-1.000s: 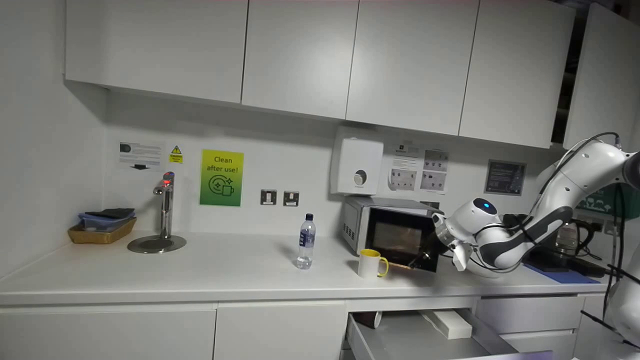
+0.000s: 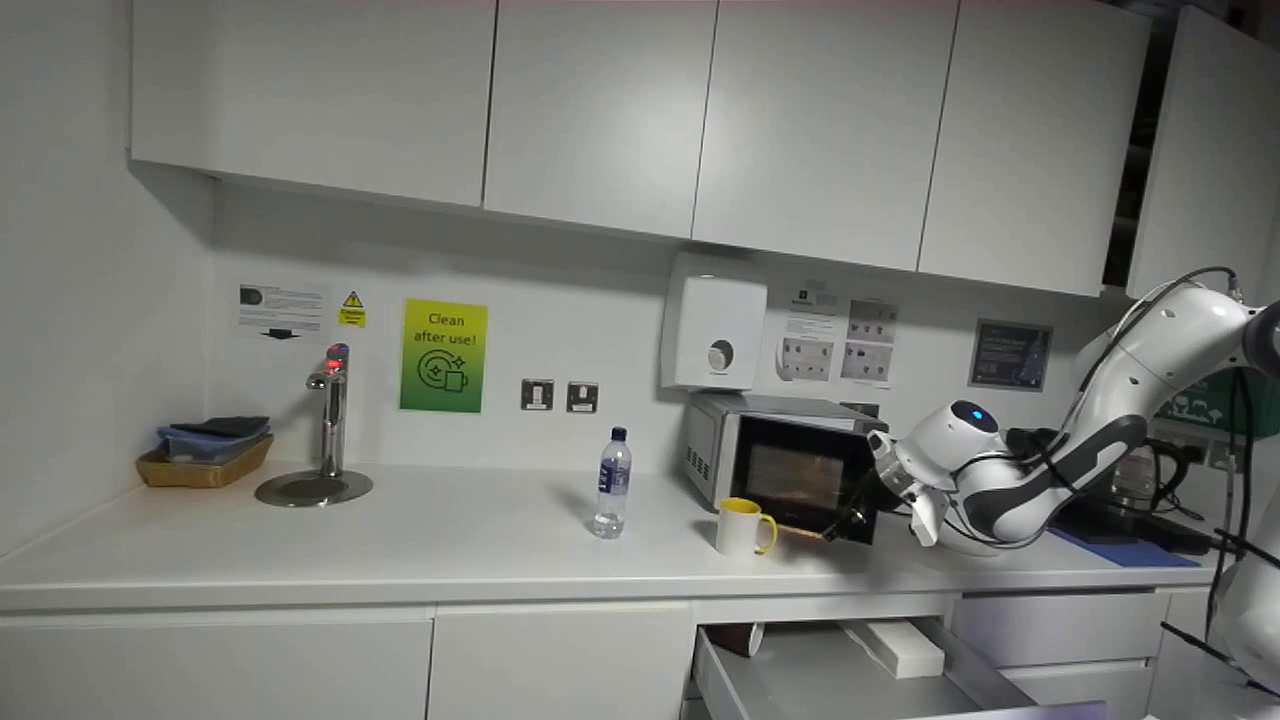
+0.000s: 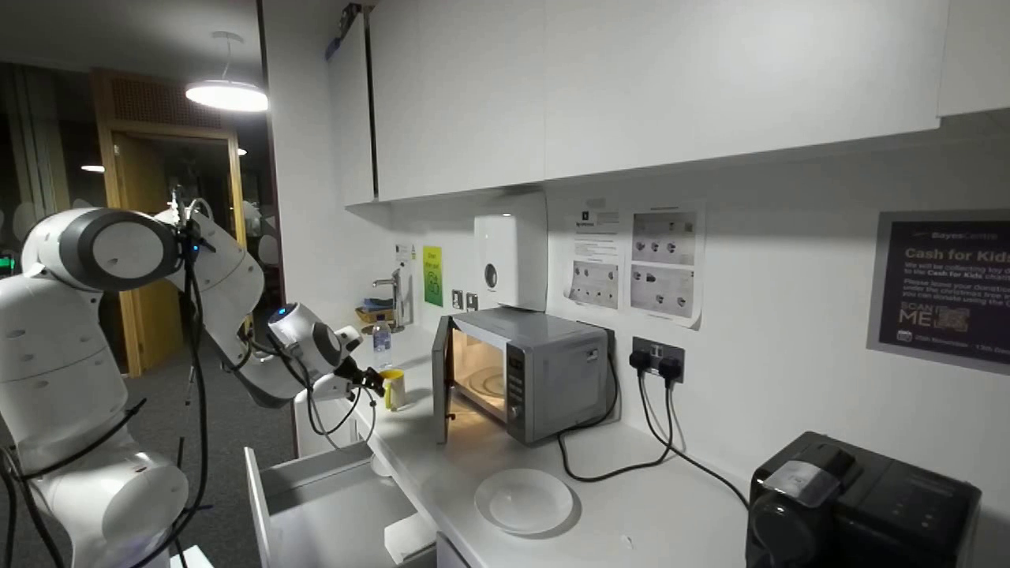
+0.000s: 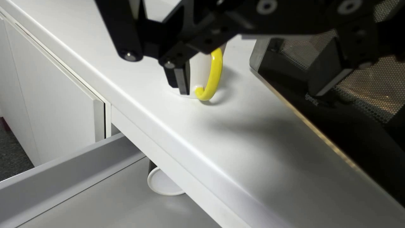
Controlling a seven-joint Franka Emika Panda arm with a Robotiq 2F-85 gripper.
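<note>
My gripper is open, its two dark fingers wide apart and nothing held between them. A white mug with a yellow inside and yellow handle (image 4: pixel 215 74) stands upright on the counter. In the wrist view the left finger (image 4: pixel 183 80) covers part of the mug; whether they touch cannot be told there. From exterior view 1, the gripper (image 2: pixel 843 521) hangs to the right of the mug (image 2: pixel 735 528), in front of the microwave, with a gap between. In exterior view 2 the gripper (image 3: pixel 372 382) overlaps the mug's (image 3: pixel 395 390) near side.
Behind stands the microwave (image 3: pixel 568 383), its door ajar. Below the counter edge an open drawer (image 2: pixel 801 672) holds a dark cup (image 2: pixel 740 638) and a white block (image 2: pixel 902 648). A water bottle (image 2: pixel 612 486) is left of the mug, and a white plate (image 3: pixel 523 500) lies near the microwave.
In exterior view 1 my gripper and wrist have shifted slightly to the right and down, a little away from the mug. The mug, bottle and drawer stand where they were.
</note>
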